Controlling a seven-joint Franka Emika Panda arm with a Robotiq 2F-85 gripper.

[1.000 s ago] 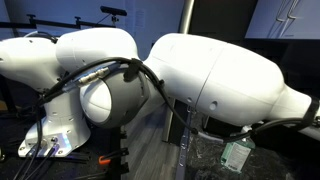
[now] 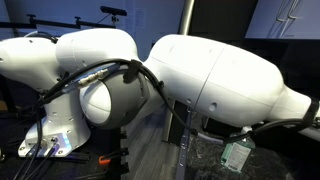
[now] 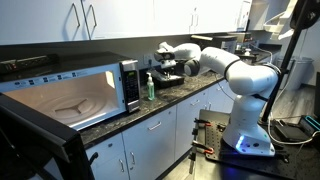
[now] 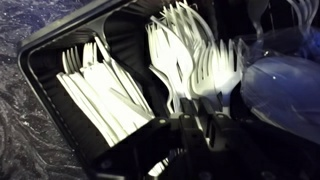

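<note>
In the wrist view, a black divided tray (image 4: 40, 42) holds white plastic cutlery. Knives and forks (image 4: 100, 95) fill its left compartment, and more forks (image 4: 172, 55) stand or lean in the middle. My gripper reaches in at the bottom of that view, its dark fingers close together and shut on a white fork (image 4: 215, 72). Whether a second fork is also between the fingers is hard to tell. In exterior view 2 the arm stretches along the counter to the tray at its far end; exterior view 1 hides the gripper behind the arm.
Something blue and shiny (image 4: 285, 95) lies to the right in the tray. A green-labelled bottle (image 2: 237, 152) stands on the dark counter (image 3: 150, 113) near the arm. The microwave (image 3: 75, 98) sits further left, with bare counter in front.
</note>
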